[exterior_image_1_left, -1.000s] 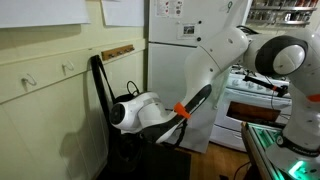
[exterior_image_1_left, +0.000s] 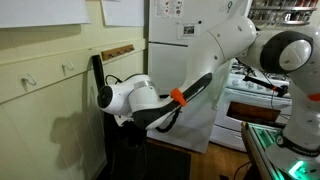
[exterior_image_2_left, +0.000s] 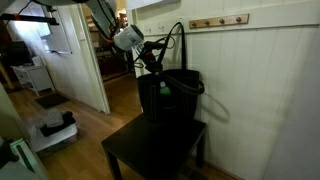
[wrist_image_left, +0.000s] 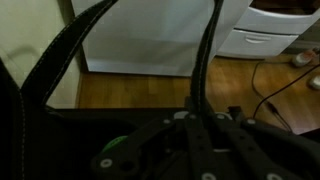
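Note:
A black bag (exterior_image_2_left: 158, 98) with tall strap handles stands on a black table (exterior_image_2_left: 150, 145) against the white wall. Something green (exterior_image_2_left: 165, 91) shows at it, and a green patch (wrist_image_left: 122, 143) lies left of the fingers in the wrist view. My gripper is at the bag's top, shut on a black strap (wrist_image_left: 205, 60) with pale stitching that runs down to the fingertips. Dark on dark hides the exact grip. A second strap (wrist_image_left: 60, 55) arches free at the left. From the side, the gripper (exterior_image_1_left: 122, 122) is low beside the wall, its tips hard to make out.
A wooden hook rail (exterior_image_2_left: 220, 20) is on the wall above the bag. Behind the arm stand a white fridge (exterior_image_1_left: 180, 70) and white drawers (wrist_image_left: 250, 42). Wooden floor (exterior_image_2_left: 85, 160) lies open left of the table.
Over the last second the arm's wrist has moved clearly up, and only slightly sideways. The table and surroundings look unchanged.

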